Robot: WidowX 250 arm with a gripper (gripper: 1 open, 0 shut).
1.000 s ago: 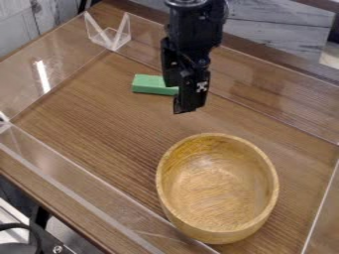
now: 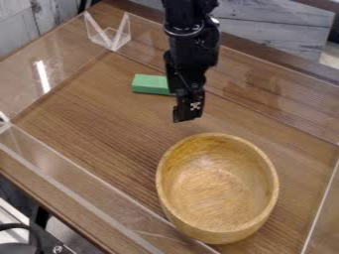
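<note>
My black gripper (image 2: 184, 105) hangs over the middle of the wooden table, its fingers pointing down and open. Behind its left side lies a green block (image 2: 151, 83), partly hidden by the gripper. Below and to the right of the gripper sits an empty round tan bowl (image 2: 216, 219).
The wooden table (image 2: 93, 129) has free room at left and right. A clear plastic piece (image 2: 109, 33) stands at the back left. Black cables lie at the lower left edge. A pale grey surface borders the table at the back right.
The gripper and arm have shifted and turned slightly, so more of the green block's right part is behind the gripper. The block and bowl have not visibly moved.
</note>
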